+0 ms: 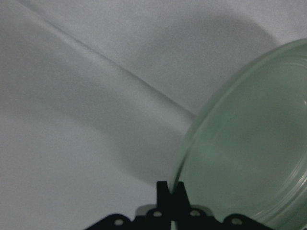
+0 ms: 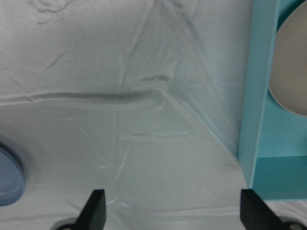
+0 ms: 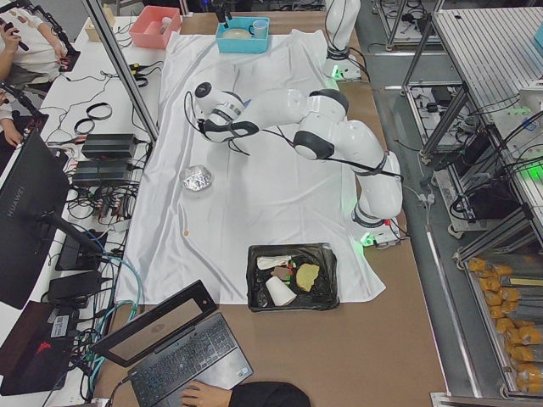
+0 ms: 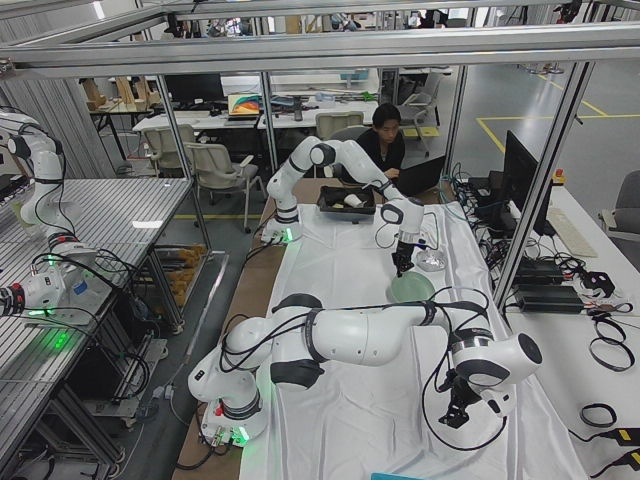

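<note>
A pale green plate is held at its rim by my left gripper, whose fingers are shut on it in the left wrist view; in the camera right view that plate hangs below the gripper near the middle of the white cloth. My right gripper stands open above bare cloth, beside a light blue bin holding a beige bowl. A blue dish lies at the left edge of that view.
A foil bundle lies on the cloth at left. A black tray of food items stands at the near end beside a laptop. The cloth is clear between foil and tray.
</note>
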